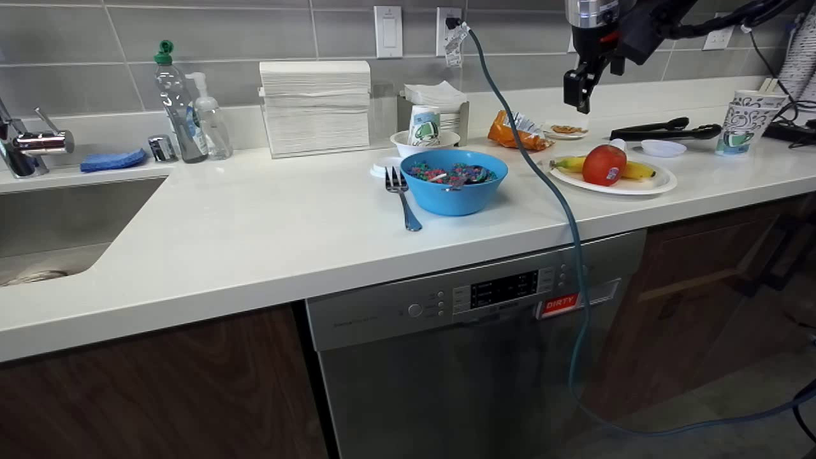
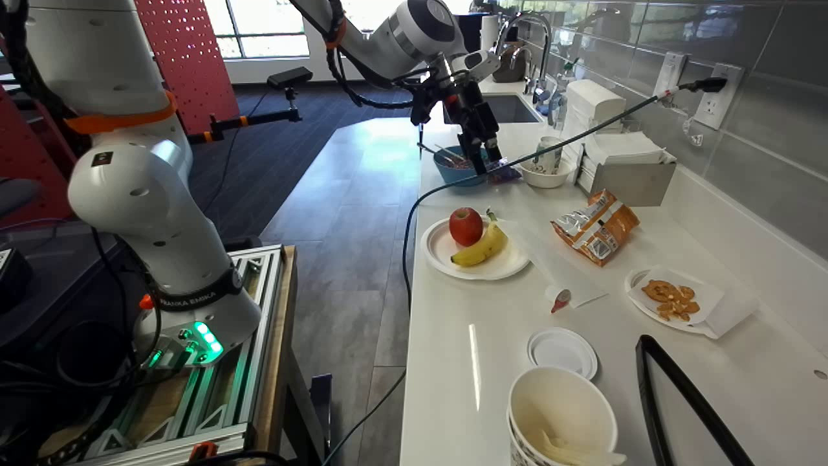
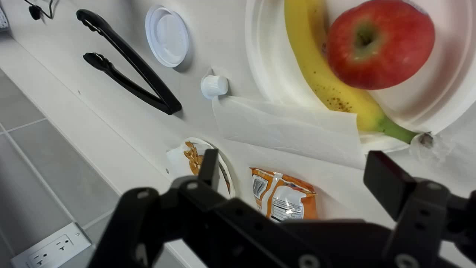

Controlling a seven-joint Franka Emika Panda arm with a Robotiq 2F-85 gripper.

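My gripper stands open above the counter, its two fingers wide apart with nothing between them. In exterior view 1 the gripper (image 1: 579, 92) hangs at the upper right, well clear of the surface. Below it in the wrist view lies an orange snack bag (image 3: 285, 196), partly hidden by the gripper body. A red apple (image 3: 379, 44) and a yellow banana (image 3: 312, 67) share a white plate (image 3: 263, 58) at the upper right. A small plate of pretzels (image 3: 193, 156) is partly covered by the left finger. Black tongs (image 3: 138, 67) and a white lid (image 3: 167, 35) lie farther off.
A blue cable (image 1: 535, 164) hangs across the counter from the wall outlet. A blue bowl (image 1: 451, 200) of wrapped candy stands beside a fork (image 1: 405, 203). Paper cups (image 1: 746, 122) are at the right. Counter space near the sink (image 1: 69, 222) is clear.
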